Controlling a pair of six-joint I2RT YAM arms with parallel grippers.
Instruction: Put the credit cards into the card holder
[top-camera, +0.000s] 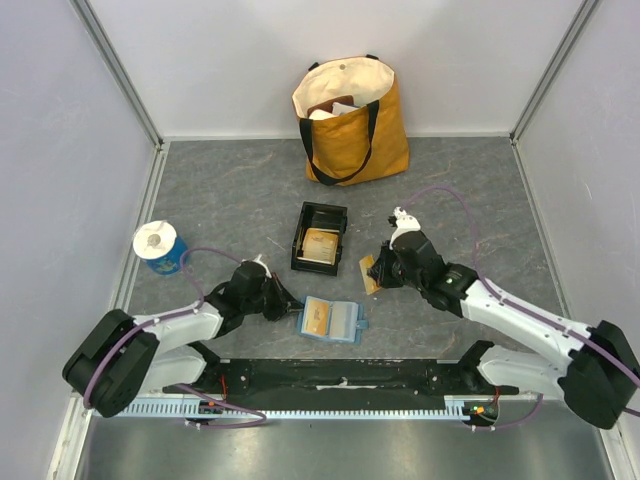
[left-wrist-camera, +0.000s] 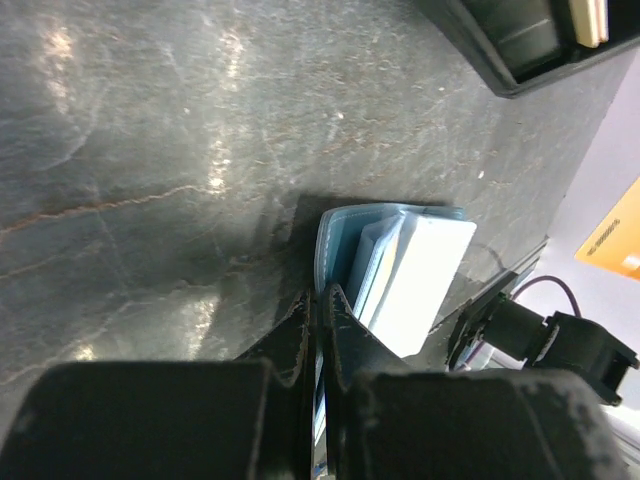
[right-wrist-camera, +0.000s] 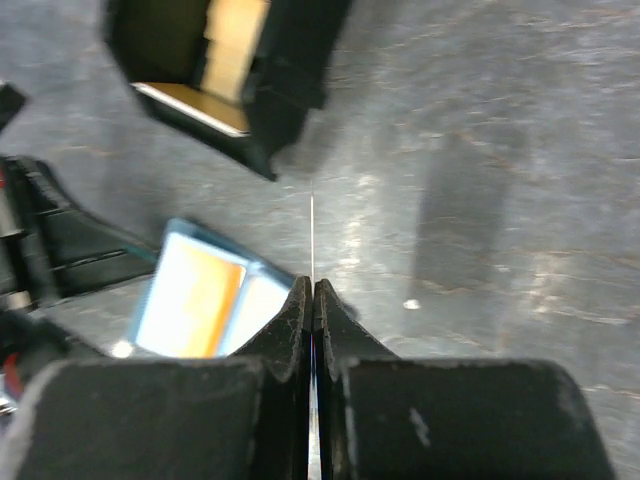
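Observation:
The blue card holder (top-camera: 345, 320) lies unfolded on the table, an orange card (top-camera: 316, 317) in its left pocket and the right pocket pale. At its left edge my left gripper (top-camera: 297, 306) is shut, pinching the blue border (left-wrist-camera: 345, 232) in the left wrist view. My right gripper (top-camera: 377, 272) is shut on an orange card (top-camera: 369, 275), above and to the right of the holder. In the right wrist view that card (right-wrist-camera: 312, 230) shows edge-on as a thin line. More orange cards (top-camera: 320, 245) rest in the black box (top-camera: 325, 216).
A yellow bag (top-camera: 355, 150) stands against the back wall. On the left is a blue-wrapped paper roll (top-camera: 165, 255). The black box sits behind the holder, close to the held card's left. Bare grey table lies to the right and at the back.

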